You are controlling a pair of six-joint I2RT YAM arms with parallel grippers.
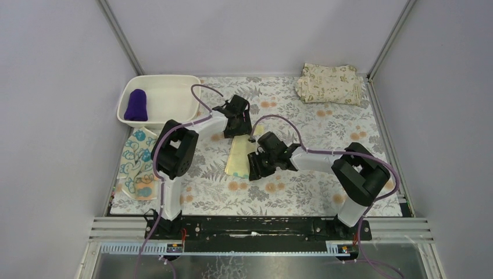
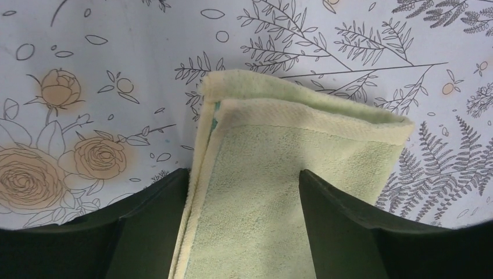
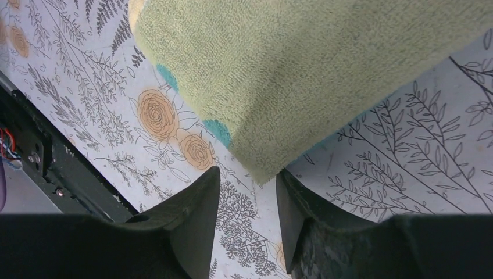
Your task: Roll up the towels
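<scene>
A folded pale yellow towel [image 1: 238,156] with teal patches along its edge lies flat near the middle of the table. My left gripper [image 1: 238,131] is over its far end. In the left wrist view the fingers [image 2: 343,215] stand apart, one by the towel's folded side edge and one above its surface. My right gripper [image 1: 252,168] is at the near right corner. In the right wrist view, that towel corner [image 3: 264,165] reaches the gap between the parted fingertips, and neither is clamped on it. The arms cover part of the towel from above.
A white bin [image 1: 168,93] at the back left holds a purple rolled towel [image 1: 136,106]. Left of my left arm lies a patterned towel [image 1: 136,165], partly hidden. Several folded patterned towels [image 1: 329,84] are stacked at the back right. The table's right side is mostly clear.
</scene>
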